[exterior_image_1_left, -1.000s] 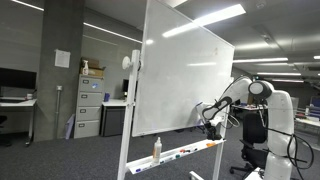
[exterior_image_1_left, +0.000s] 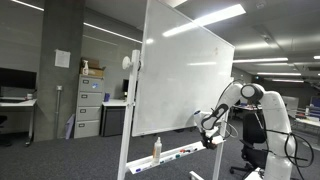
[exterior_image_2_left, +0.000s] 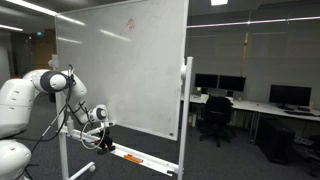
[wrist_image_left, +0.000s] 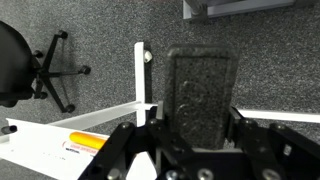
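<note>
My gripper is shut on a dark block (wrist_image_left: 203, 82), which looks like a whiteboard eraser and fills the middle of the wrist view. The large whiteboard (exterior_image_2_left: 125, 65) stands upright on a white frame. Along its lower edge runs a white tray (exterior_image_2_left: 155, 161). An orange item (exterior_image_2_left: 134, 158) lies on that tray, and the wrist view shows an orange item (wrist_image_left: 86, 140) at lower left, beside the held block. In exterior view 1 the gripper (exterior_image_1_left: 209, 143) is low at the tray's right end. Whether the block touches the tray cannot be told.
A clear bottle (exterior_image_1_left: 157, 150) stands at the tray's left part, with several small coloured items between it and the arm. An office chair (wrist_image_left: 17, 75) is at the left of the wrist view. The board's face looks clear of obstacles.
Over the last second my arm has come down and shifted slightly left at the tray's right end. The bottle and whiteboard have stayed put.
</note>
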